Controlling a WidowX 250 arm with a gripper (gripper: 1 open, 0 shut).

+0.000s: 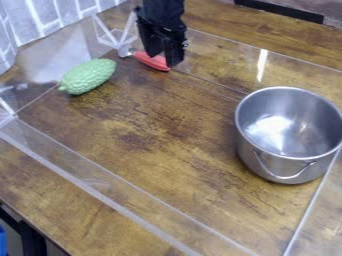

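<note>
My black gripper hangs at the top middle, its fingers low over a red-handled utensil on the wooden table. Whether the fingers are open or shut, or touching it, is unclear. A green bumpy vegetable lies to the left. A large steel pot stands at the right.
The wooden table is bare in the middle and front. Clear plastic edging runs along the left and right, and a pale checked cloth is at the upper left.
</note>
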